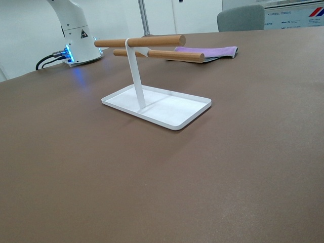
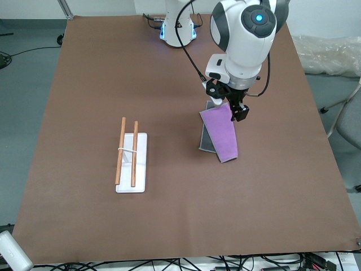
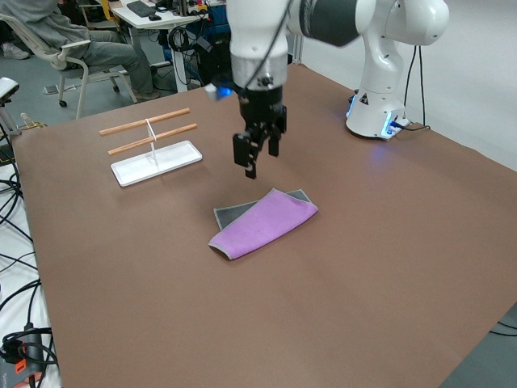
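Observation:
A purple cloth [image 2: 221, 135] with a grey cloth [image 2: 206, 142] partly under it lies on the brown table, seen also as a purple cloth [image 3: 262, 225] in the right view. The black gripper [image 3: 258, 153] hangs above the table just behind the cloths, pointing down and apart from them; whether it is open or shut is unclear. A white stand [image 2: 139, 175] with a tray base and two wooden bars [image 1: 152, 40] stands to the left of the cloths in the left view.
The brown table [image 2: 237, 214] is mostly bare around these things. The white robot base [image 3: 376, 113] is at the back. Cables and equipment [image 3: 24, 356] run along the table's outer edge.

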